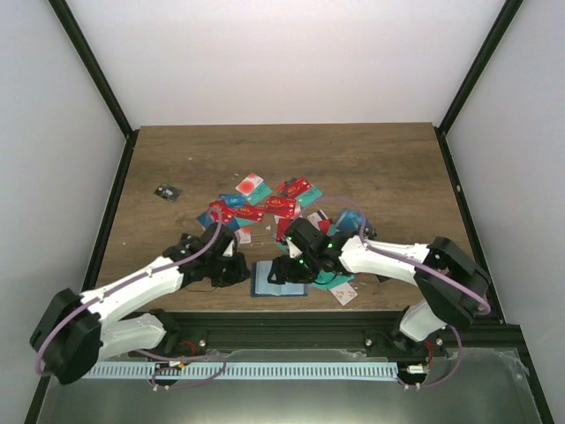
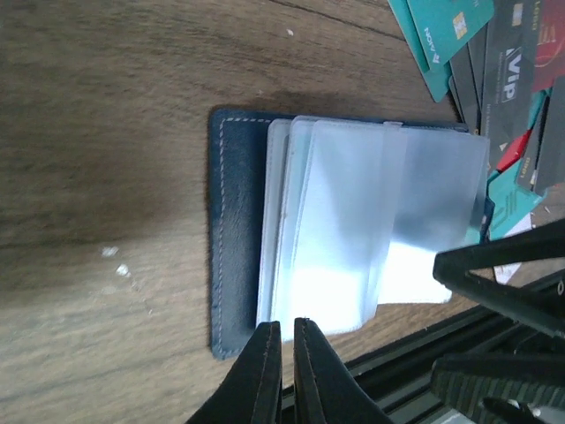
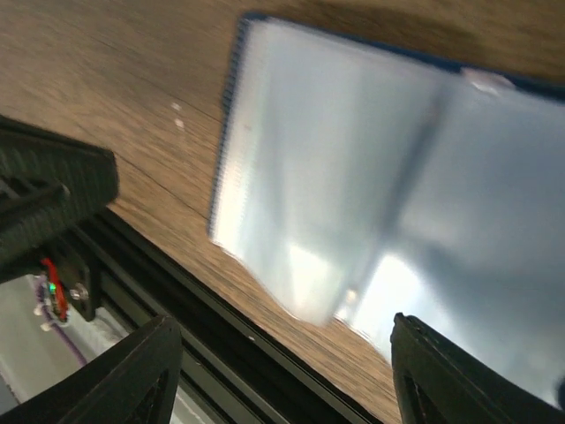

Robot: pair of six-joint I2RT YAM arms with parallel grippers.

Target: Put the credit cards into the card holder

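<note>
The card holder [image 1: 267, 287] lies open near the front edge of the table, a dark blue stitched cover with clear sleeve pages [image 2: 340, 212] fanned across it. Cards lie in a spread pile behind and to the right of it; red ones [image 1: 250, 213] and teal ones [image 1: 339, 281] stand out. At the left end of the holder, my left gripper is shut to a narrow gap, and no card shows between its fingertips. Over the sleeves, my right gripper has its fingers part open with nothing between them.
A lone dark card [image 1: 168, 192] lies far left. A black rail [image 1: 265, 323] runs along the front edge. The two grippers stand close together over the holder. The back of the table is bare.
</note>
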